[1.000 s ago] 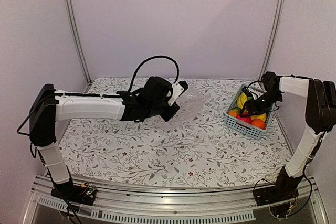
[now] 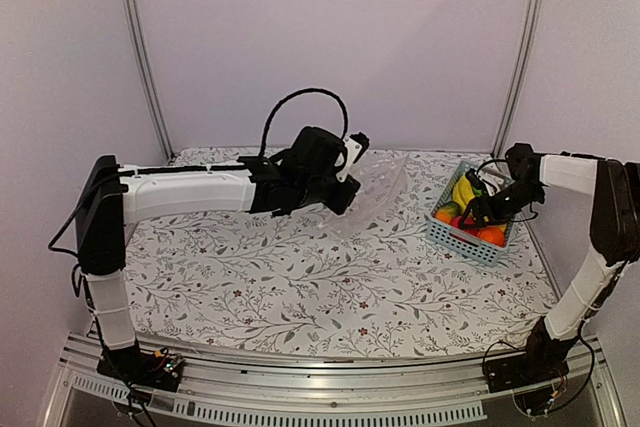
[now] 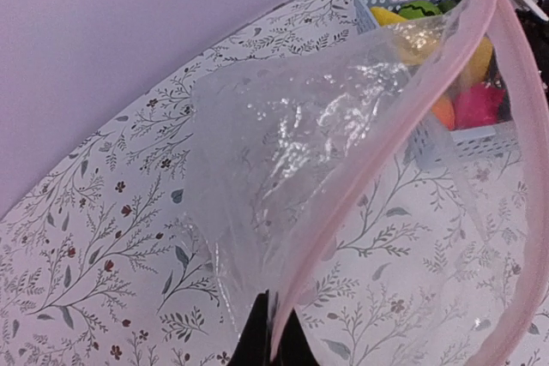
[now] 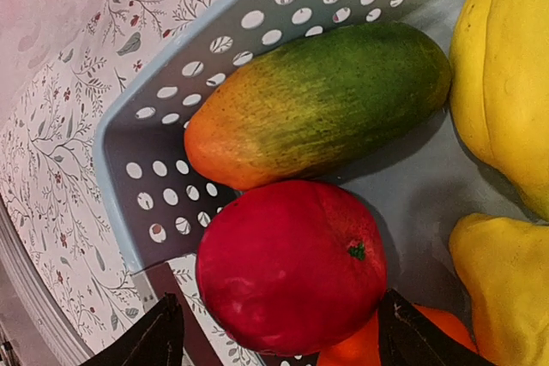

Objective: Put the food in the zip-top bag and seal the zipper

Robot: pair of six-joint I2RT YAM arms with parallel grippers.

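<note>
A clear zip top bag [image 3: 283, 143] with a pink zipper edge hangs from my left gripper, whose fingertips are shut on that edge. The bag's mouth gapes open toward the basket; in the top view the bag [image 2: 375, 192] spreads right of the left gripper [image 2: 352, 175]. My right gripper is inside the basket, its fingers parted on either side of a red round fruit [image 4: 292, 267]. Whether both fingers touch it cannot be told. A green-orange papaya [image 4: 317, 105] lies beside the red fruit, with yellow food [image 4: 506, 272] to the right.
The blue-grey basket [image 2: 465, 247] with perforated walls stands at the table's right side. Orange fruit [image 4: 356, 345] lies under the red one, close to the right finger. The patterned table [image 2: 270, 287] is bare at the front and left.
My left gripper has shifted right and slightly up, bringing the bag nearer the basket. My right gripper came slightly toward the front, over the red fruit near the basket's front.
</note>
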